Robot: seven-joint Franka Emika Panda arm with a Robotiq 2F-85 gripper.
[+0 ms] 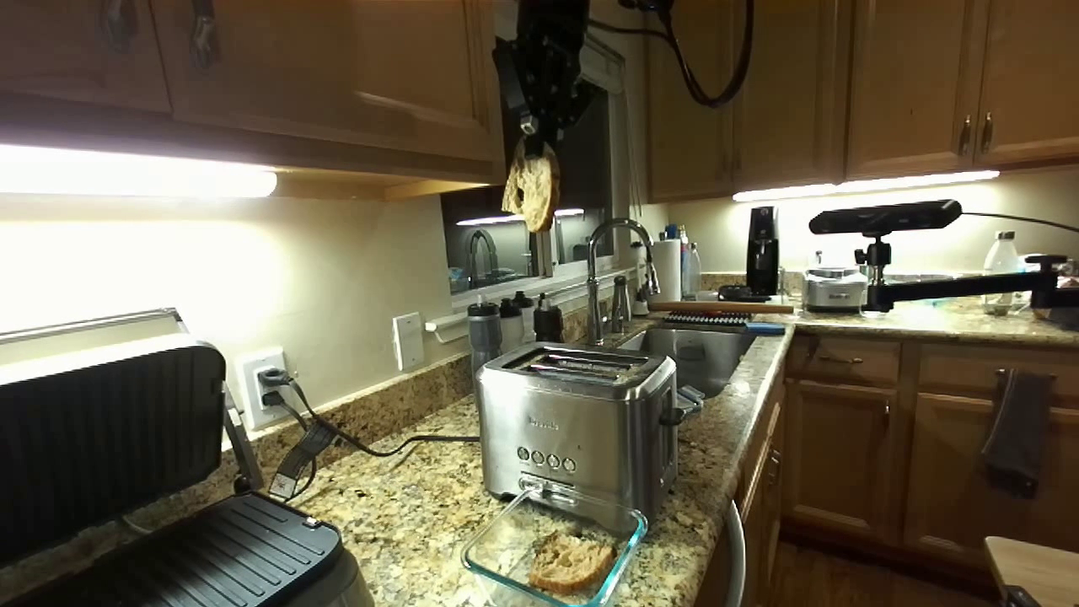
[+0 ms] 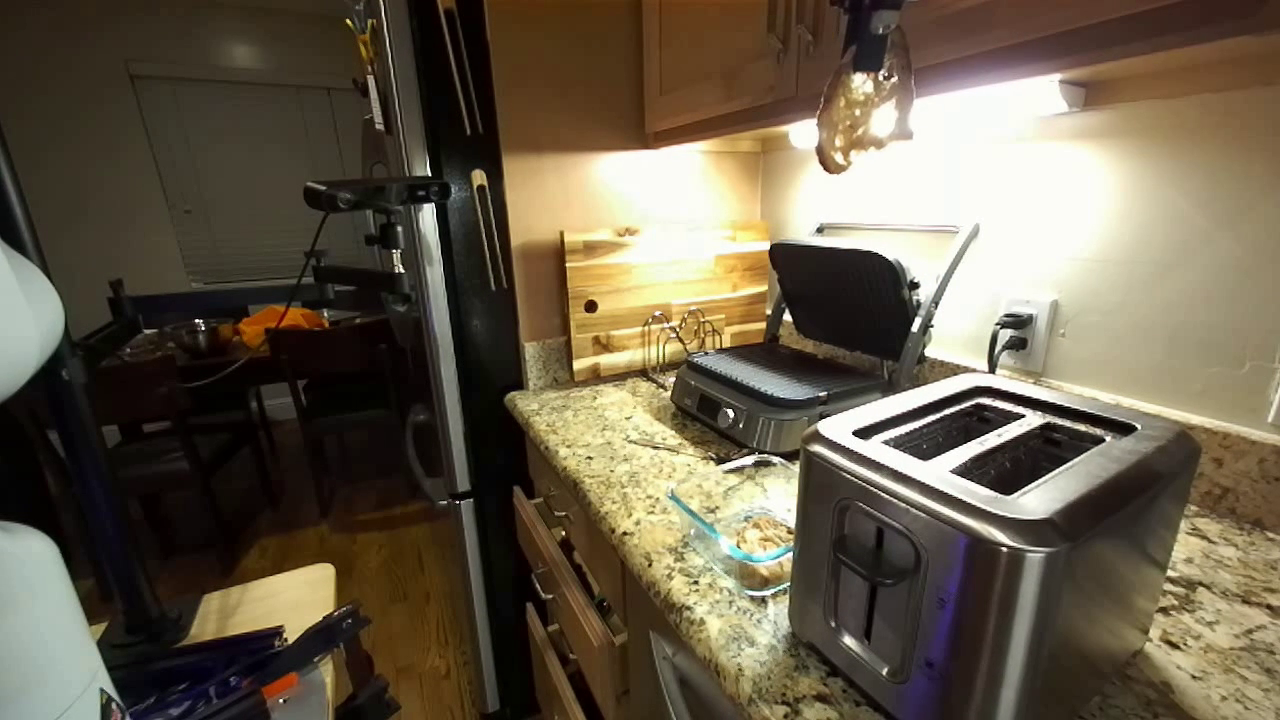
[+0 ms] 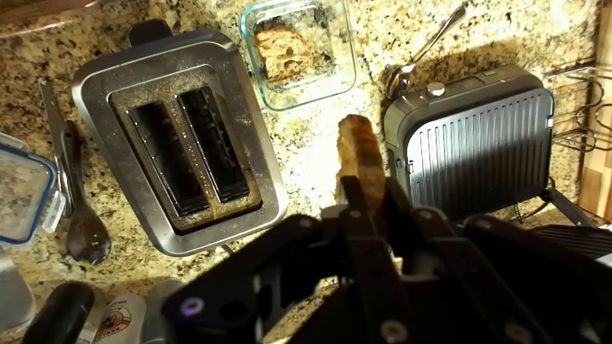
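High above the counter, my gripper [image 1: 536, 147] is shut on a slice of bread [image 1: 544, 192], which hangs down from the fingers. The wrist view shows this held slice [image 3: 360, 143] edge-on, gripped between the two fingers. A silver two-slot toaster [image 1: 577, 425] stands on the counter below; both its slots look empty in the wrist view. Beside it, a glass container [image 3: 310, 102] has another bread slice [image 3: 284, 54] lying flat inside. The held slice touches neither toaster nor container.
An open contact grill [image 2: 780, 372] stands along the counter, with a spoon [image 3: 430, 48] near it. Wooden spoon [image 3: 86, 229], loose clear lid and bottles [image 3: 123, 318] crowd the toaster's other side. Upper cabinets [image 1: 334, 71] flank the raised arm.
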